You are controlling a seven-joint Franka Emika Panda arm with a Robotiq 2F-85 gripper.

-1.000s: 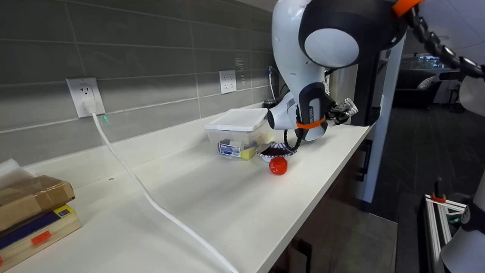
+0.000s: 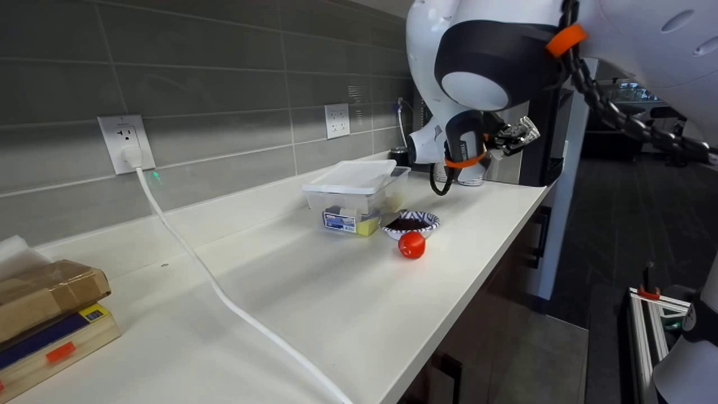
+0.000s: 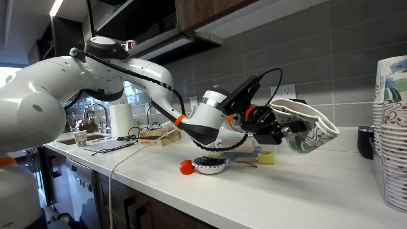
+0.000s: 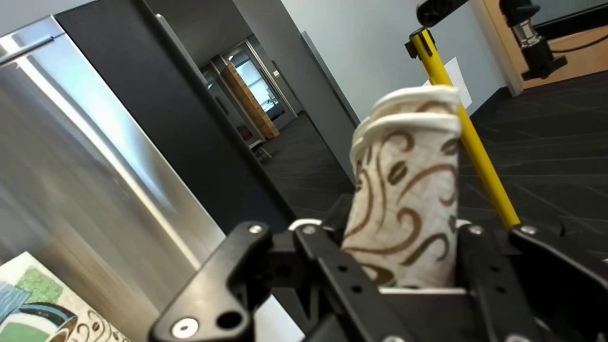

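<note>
Two nested paper cups (image 3: 305, 124) with a swirl print hang in the air above the counter, squeezed flat and tilted. Around them my gripper (image 3: 292, 129) is shut. Seen from the wrist, the patterned cup wall (image 4: 407, 194) stands between the dark fingers, and two white rims show at its top. My gripper is small and far off in exterior view 1, where the arm hides most of the cups.
A tall stack of similar cups (image 3: 395, 152) stands at the right of exterior view 2. On the counter are a patterned bowl (image 3: 210, 170), a red round object (image 3: 187, 167) touching or close to it, and a clear lidded bin (image 2: 346, 202). The front right counter is clear.
The wrist and gripper have risen and shifted slightly right in exterior view 1, uncovering more of the bowl. The objects on the counter have stayed put.
</note>
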